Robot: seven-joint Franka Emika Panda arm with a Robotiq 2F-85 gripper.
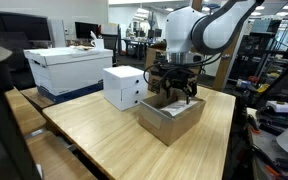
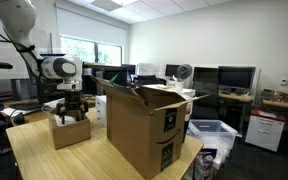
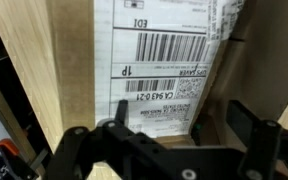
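Observation:
An open cardboard box [image 1: 166,126] stands on the wooden table, with my gripper [image 1: 179,92] pointing down at its opening. In the wrist view a white printed label [image 3: 164,75] with barcodes fills the space beyond the fingers, on a flat package inside the box. My gripper is open; one dark finger [image 3: 79,143] shows at the left and the other at the right, with a wide gap between. Whether the fingertips touch the package cannot be told. Exterior view 2 shows the same box [image 2: 72,134] under the arm, its contents mostly hidden.
A white box [image 1: 124,88] and a larger lidded white box [image 1: 69,70] stand behind. A big cardboard carton [image 2: 149,130] occupies the table's other end. The wooden table [image 1: 99,130] is clear beside the open box.

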